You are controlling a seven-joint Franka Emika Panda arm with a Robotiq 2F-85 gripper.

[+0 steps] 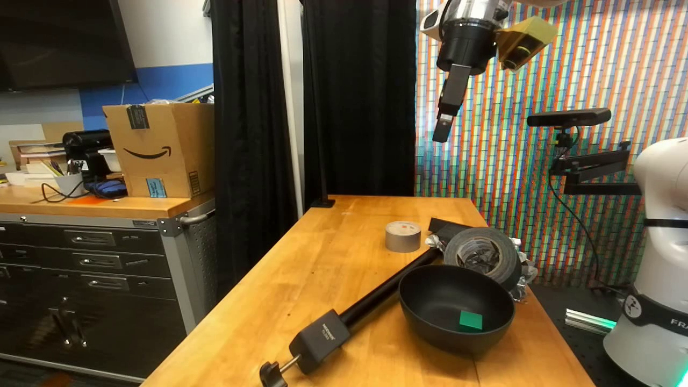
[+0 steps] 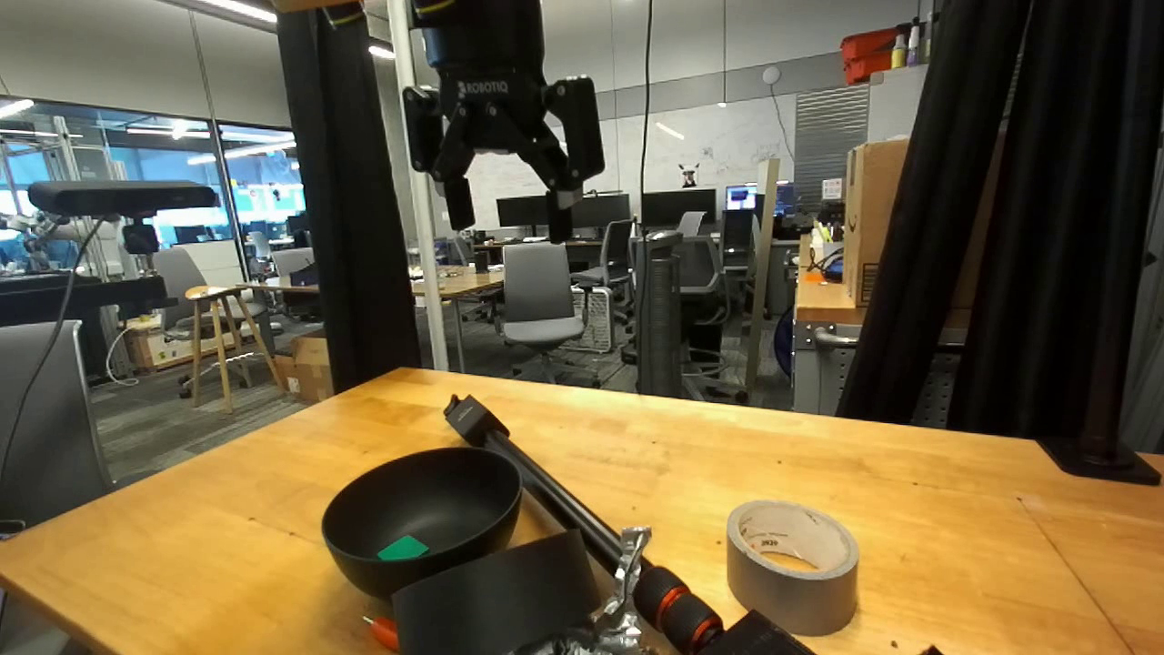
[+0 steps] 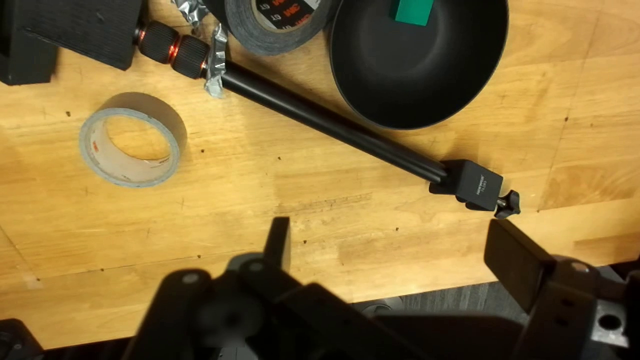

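High over the table, my gripper (image 2: 510, 222) points down with its fingers spread wide and nothing between them. In the wrist view its two fingers (image 3: 519, 264) stand far apart above bare wood. A black bowl (image 1: 425, 306) rests on the table and holds a green block (image 1: 471, 321) on its bottom. A roll of grey tape (image 2: 791, 595) lies flat, apart from the bowl. A larger dark tape roll (image 1: 452, 248) leans tilted behind the bowl in exterior view 1.
A black pole with a clamp (image 3: 480, 187) lies diagonally across the table (image 3: 240, 216), close beside the bowl. Crumpled foil (image 2: 622, 600) clings near its other end. Bare wood is free along the side of the pole away from the bowl.
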